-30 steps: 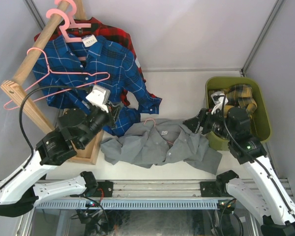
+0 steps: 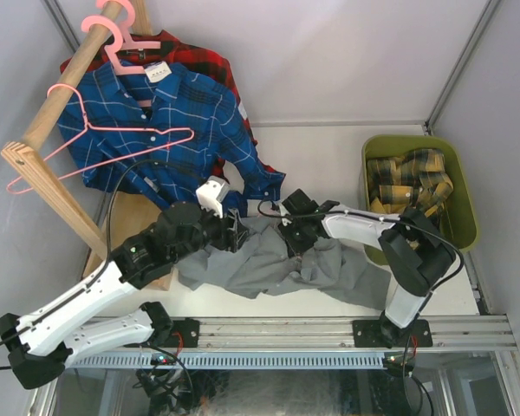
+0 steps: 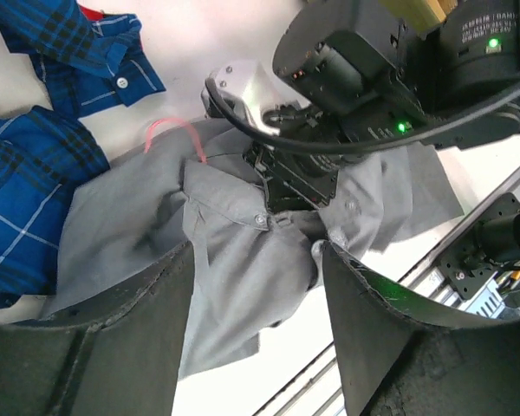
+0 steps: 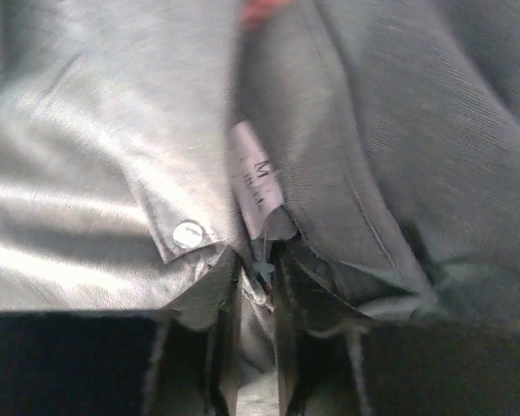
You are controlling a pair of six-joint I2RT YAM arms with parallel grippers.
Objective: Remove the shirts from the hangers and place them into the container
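Observation:
A grey shirt (image 2: pixel 243 270) lies spread on the table, its collar area bunched beneath my right gripper (image 2: pixel 293 247). The pink hook of its hanger (image 3: pixel 191 130) pokes out at the neck in the left wrist view; the rest is hidden by cloth. My left gripper stands open over the shirt's left part, nothing held between its fingers. Close up in the right wrist view, the right gripper has its fingers nearly together at the collar, by the size label (image 4: pixel 256 178) and a white button (image 4: pixel 188 234). Blur hides whether they grip the cloth.
Blue plaid (image 2: pixel 186 108) and red plaid (image 2: pixel 210 62) shirts hang from a wooden rack (image 2: pixel 56 108) at left, with an empty pink hanger (image 2: pixel 126 130) in front. At right stands a green bin (image 2: pixel 373 165) containing a yellow plaid shirt (image 2: pixel 429 178).
My right arm has swung from beside the bin leftward onto the shirt's collar. The left arm has moved right and toward the front, over the shirt's left part. The shirt's middle is now more bunched.

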